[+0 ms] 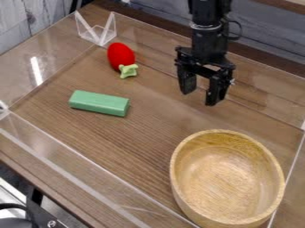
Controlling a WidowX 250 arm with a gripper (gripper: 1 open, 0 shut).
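Observation:
My black gripper (204, 82) hangs at the upper middle over the wooden table, fingers spread open, with nothing visible between them. To its left, apart from it, lie a red object (120, 55) with a pale green tip and a green rectangular block (100, 103). A large yellow round bowl (226, 147) stands at the lower right, below the gripper in the view.
The wooden table (125, 156) is clear in the middle and lower left. A clear, V-shaped plastic piece (95, 27) sits at the upper left. The table's edges show at top left and along the right, and a dark cable at the bottom left.

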